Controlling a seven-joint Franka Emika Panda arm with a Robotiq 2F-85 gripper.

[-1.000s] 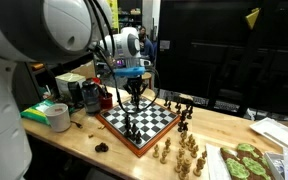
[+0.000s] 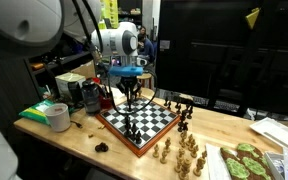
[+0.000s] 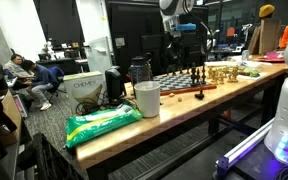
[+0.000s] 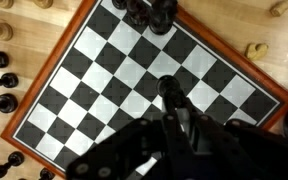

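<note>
A dark chess piece [image 4: 167,85] shows at the fingertips of my gripper in the wrist view, and the fingers are shut on it. Most of the piece's body is hidden by the dark fingers. Below them lies the black-and-white chessboard [image 4: 92,78] with its brown border. Three more dark pieces [image 4: 162,16] stand near the board's top edge. In exterior view 1 the gripper [image 2: 131,95] is small and dark over the board [image 2: 159,122], hard to make out against the background. Whether the held piece touches the board cannot be told.
Dark pieces [image 4: 6,103] stand along the board's left side in the wrist view. Light pieces [image 2: 185,155] cluster right of the board in exterior view 1. A white mug [image 2: 58,117] and dark jars [image 2: 91,97] stand on the left; a person [image 2: 124,45] is behind the table.
The arm's upper links have shifted leftward in exterior view 1 over the last second. The board and the loose pieces look unmoved.
</note>
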